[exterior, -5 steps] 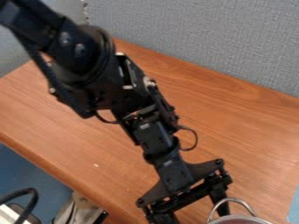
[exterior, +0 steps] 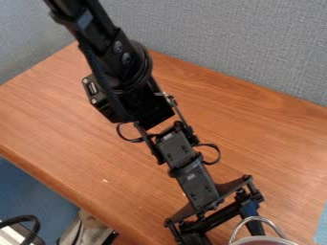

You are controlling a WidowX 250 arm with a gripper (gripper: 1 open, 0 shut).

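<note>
My black arm reaches diagonally from the top left down to the bottom right. Its gripper [exterior: 220,216] is low at the bottom right, open, its fingertips partly out of frame or hidden behind a container [exterior: 266,240] with a raised wire handle. The container is cut off by the bottom edge, so its contents cannot be seen.
The wooden table [exterior: 64,110] is mostly bare on the left and upper right. A grey partition [exterior: 243,48] runs along its back. At the lower left, beyond the table's front edge, are dark cables [exterior: 29,223] and blue floor.
The upper arm and elbow have swung to a more upright pose, and the gripper has shifted slightly right and down beside the container.
</note>
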